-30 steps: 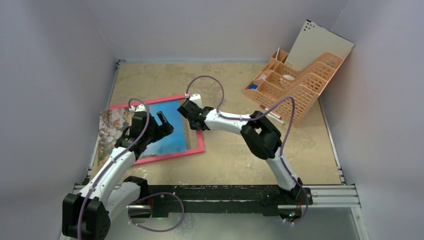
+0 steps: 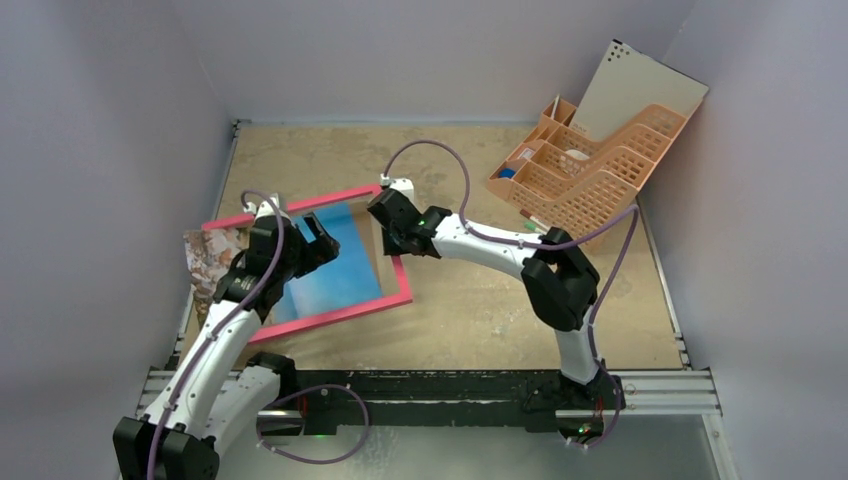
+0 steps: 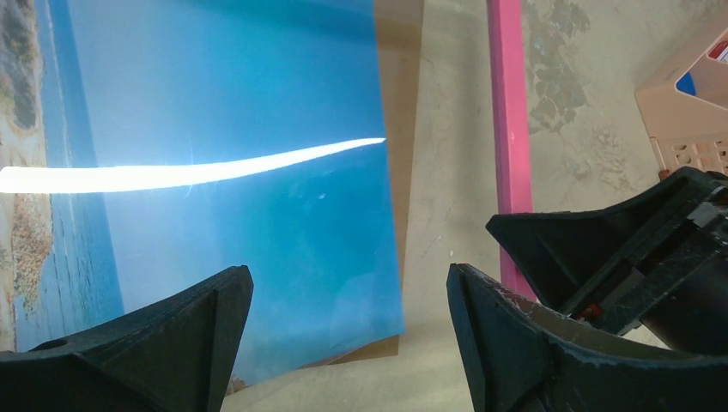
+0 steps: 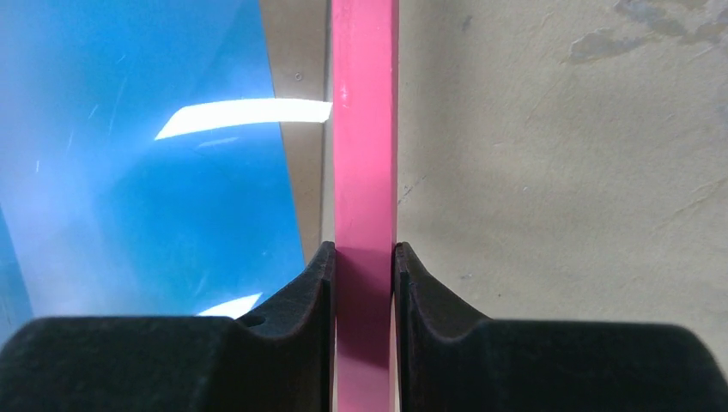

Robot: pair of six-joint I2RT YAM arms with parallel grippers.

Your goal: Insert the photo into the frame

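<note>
The pink frame (image 2: 340,318) lies tilted on the table at left. Inside it, a blue photo (image 2: 345,265) rests on a brown board (image 3: 400,120). Left of the frame, the photo's brownish rocky-looking part (image 2: 205,260) sticks out past the pink bars; my left arm covers part of it. Over the photo, my left gripper stands open with nothing between its fingers. My right gripper is at the frame's right bar, its fingers against both sides. A strip of table shows between board and right bar in the left wrist view.
An orange organizer (image 2: 585,180) stands at the back right, with a white panel (image 2: 640,85) leaning in it. The table's middle and front right (image 2: 500,320) are clear. Glare crosses the photo in both wrist views.
The frame's right end has shifted slightly right along with my right gripper. At left, the photo's protruding part and the frame corner reach farther left. My left gripper has moved slightly left.
</note>
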